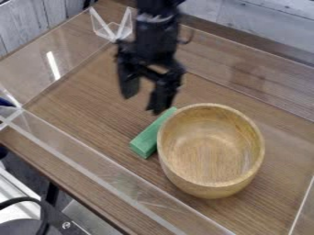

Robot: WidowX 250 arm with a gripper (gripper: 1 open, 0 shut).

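Observation:
My gripper (147,75) is a blurred black shape in the upper middle, hanging above the wooden floor behind a green block and a wooden bowl; its two fingers stand apart. The green block (147,138) lies against the left side of the round, empty wooden bowl (211,151) at the lower right.
A small clear object (106,22) stands at the top left. Black cables (37,211) lie at the lower left corner. The wooden floor (68,119) is clear on the left and at the upper right, bordered by pale walls.

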